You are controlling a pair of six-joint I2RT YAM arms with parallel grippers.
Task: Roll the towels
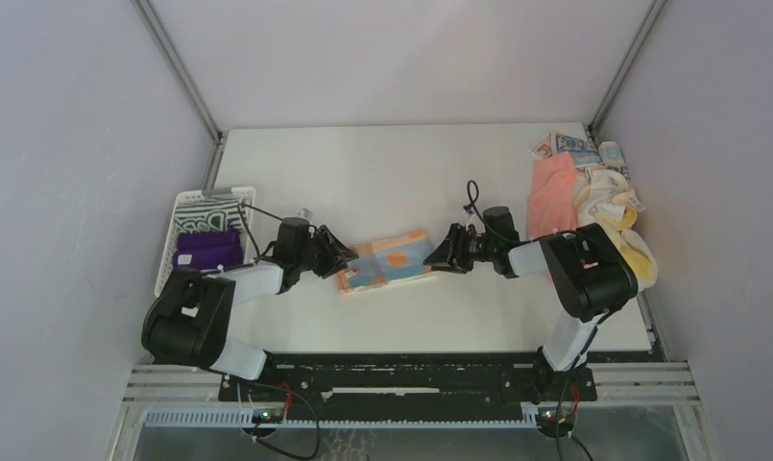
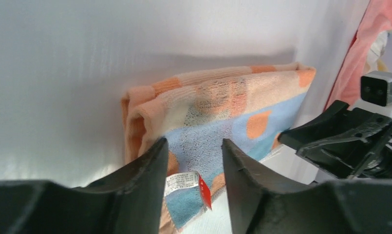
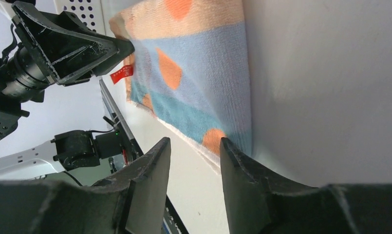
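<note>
A folded towel [image 1: 392, 261] with blue bands, orange dots and peach edges lies flat near the middle of the table. At its left end is my left gripper [image 1: 350, 263], and at its right end my right gripper [image 1: 432, 265]. In the left wrist view, the left gripper has its fingers apart, with the towel's left end and its white-and-red label [image 2: 184, 181] showing in the gap. The right gripper is likewise parted, a dotted corner of the towel [image 3: 198, 87] at one fingertip. Whether either gripper's fingers touch cloth I cannot tell.
On the left a white basket [image 1: 167, 252] holds a purple towel [image 1: 207, 248] and a striped green one [image 1: 209, 214]. Loose towels, among them a salmon one [image 1: 553, 197], are heaped at the right. The back and front of the table are clear.
</note>
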